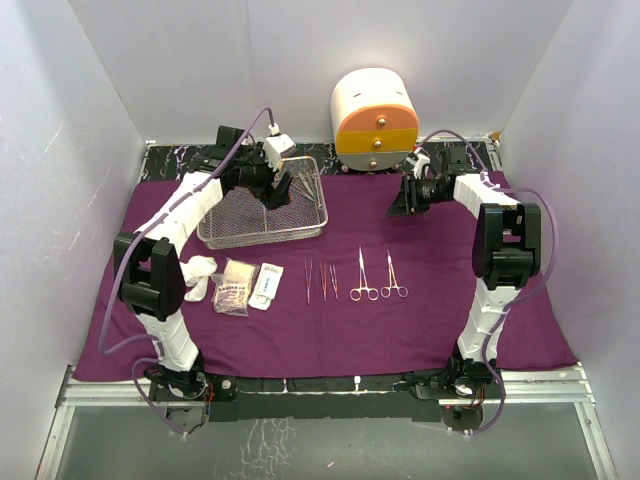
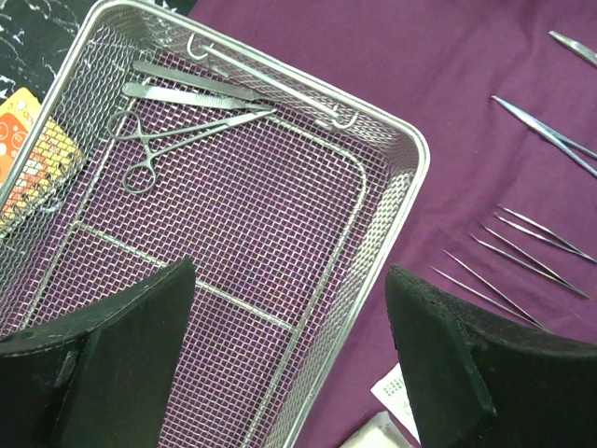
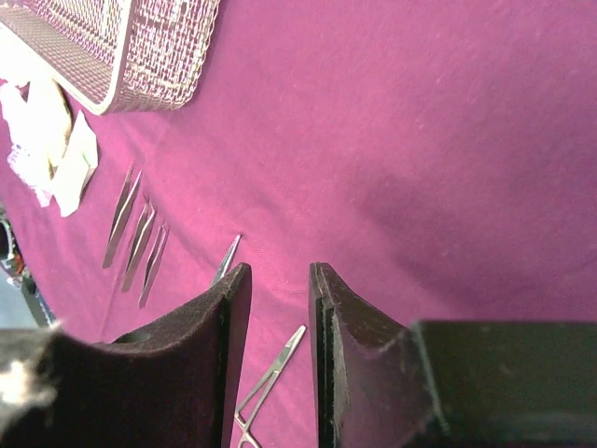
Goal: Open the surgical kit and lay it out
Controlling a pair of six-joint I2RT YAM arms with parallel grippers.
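My left gripper stands open over the wire basket [image 1: 262, 238], which holds scissor-like forceps [image 2: 142, 140] and two flat instruments [image 2: 201, 99] at its far end. Laid on the purple cloth are several tweezers [image 1: 324, 282] and two pairs of ring-handled instruments, one [image 1: 364, 292] left of the other [image 1: 393, 290]. White packets [image 1: 265, 286] and gloves [image 1: 197, 270] lie to their left. My right gripper is partly open above the cloth, beyond the right-hand ring-handled instrument, with nothing seen between its fingers.
A small drawer cabinet [image 1: 374, 120] stands at the back centre. The cloth [image 1: 430, 340] is bare at the front right and between basket and right arm. Walls enclose the back and both sides.
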